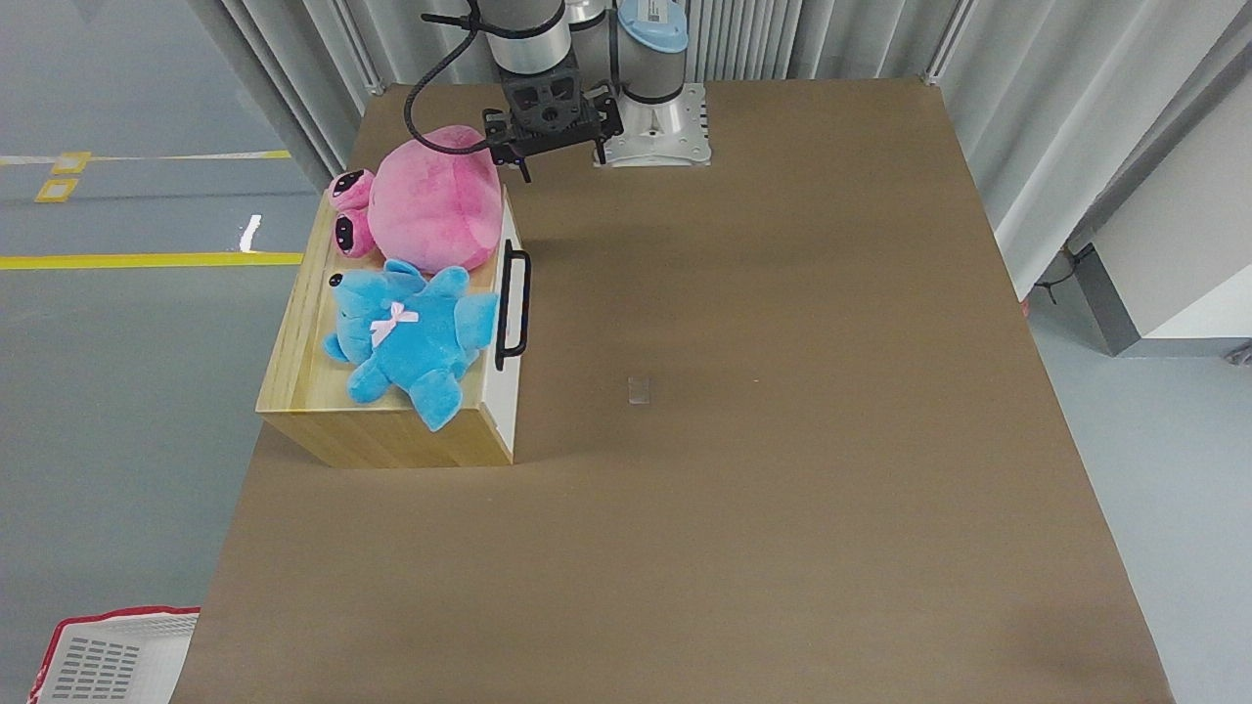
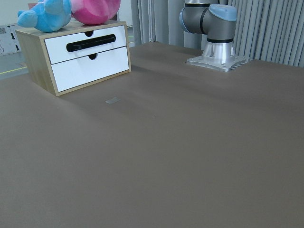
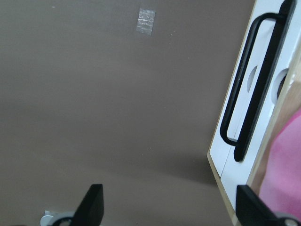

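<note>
A pink round plush and a blue plush bear with a pink bow lie on a small wooden cabinet with two white drawers. A black handle sticks out from the drawer front. My gripper is high at the back, above the table beside the pink plush's upper right. In the wrist view its two fingers stand wide apart, open, with bare table between them; the handle is above and to the right of them.
The brown table is clear to the right and in front of the cabinet. The arm's base stands at the back. A white basket with red rim is on the floor at lower left.
</note>
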